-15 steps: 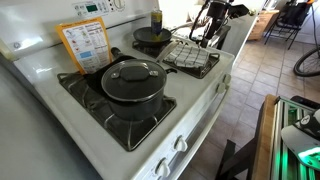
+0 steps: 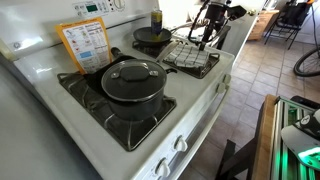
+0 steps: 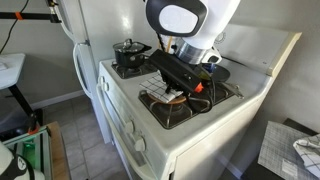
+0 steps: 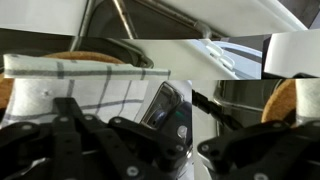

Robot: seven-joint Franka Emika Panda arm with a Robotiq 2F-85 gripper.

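A white cloth with dark checked lines (image 2: 188, 56) lies over the burner at the far end of the stove in exterior view 1. In the wrist view the same cloth (image 4: 110, 88) partly covers a round brown item (image 4: 92, 57). My gripper (image 2: 202, 45) is low over this burner, close to the cloth. From the other side, the black gripper (image 3: 200, 103) hangs beside the cloth (image 3: 157, 88). It is shut, and nothing shows between its fingers. Whether the fingertips touch the cloth is unclear.
A lidded black pot (image 2: 134, 86) occupies the near burner. A dark pan (image 2: 152, 36) sits at the back, near a bottle (image 2: 156, 19). An orange-framed sheet (image 2: 87, 45) leans against the back panel. Knobs (image 2: 181, 144) line the stove's front. Bare white stovetop separates the burners.
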